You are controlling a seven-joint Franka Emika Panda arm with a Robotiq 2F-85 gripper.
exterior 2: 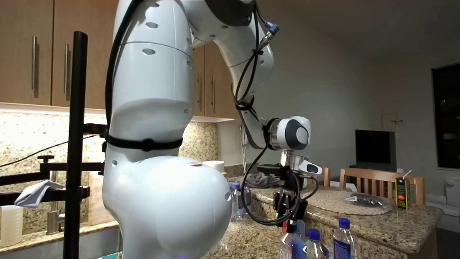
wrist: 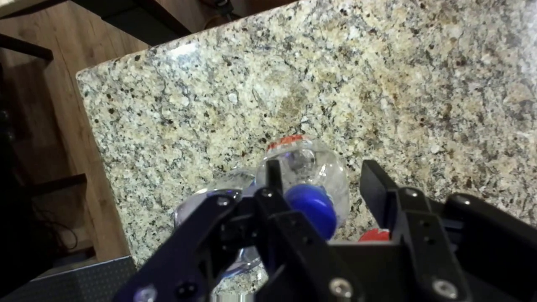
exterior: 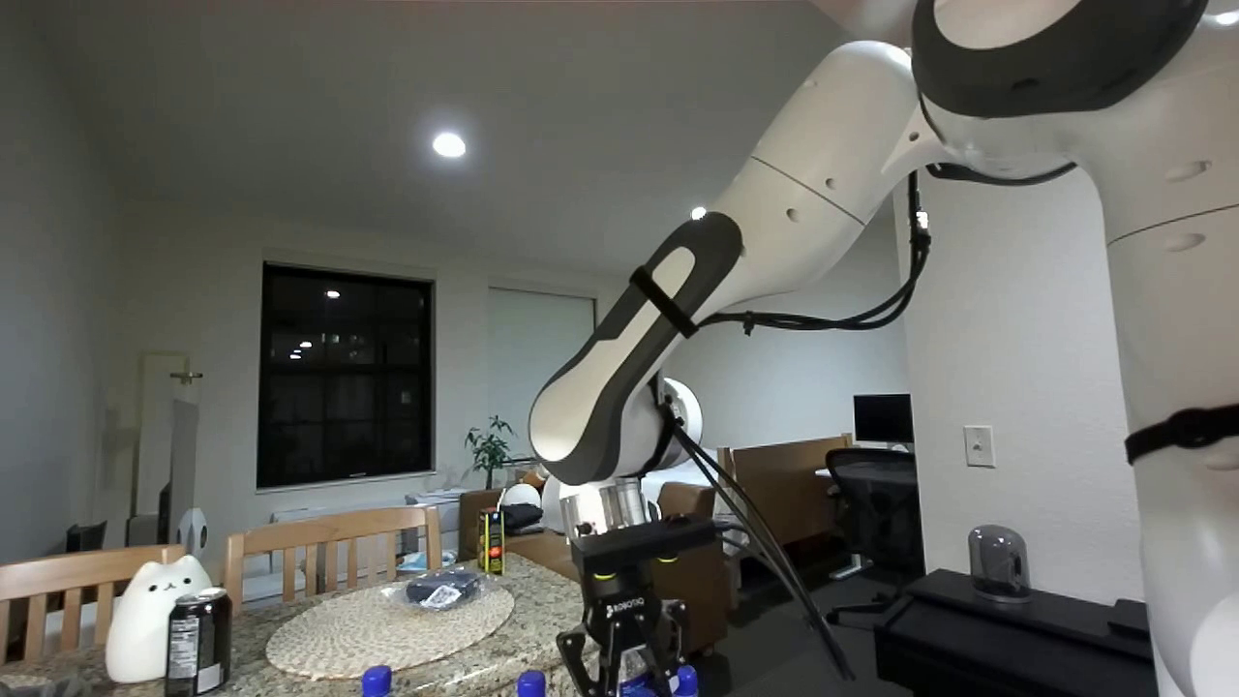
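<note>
In the wrist view my gripper is partly open. Between its fingers, nearer the left one, shows the blue cap (wrist: 313,209) of a clear bottle (wrist: 329,171). A wide gap separates this cap from the right finger (wrist: 377,188). Another clear bottle (wrist: 194,204) lies partly hidden behind the left finger. Part of a red object (wrist: 375,235) peeks out below the right finger. From exterior view 2, the gripper (exterior 2: 289,224) points down among blue-capped bottles, above or beside a clear bottle (exterior 2: 288,246); contact cannot be told there.
More blue-capped bottles (exterior 2: 343,241) (exterior 2: 316,248) stand close by. On the raised counter are a woven mat (exterior: 337,639) with a bagged dark item (exterior: 443,589), a yellow-black carton (exterior: 491,542), a black can (exterior: 198,643) and a white cat figure (exterior: 151,616). Bare granite (wrist: 201,100) lies beyond the bottles.
</note>
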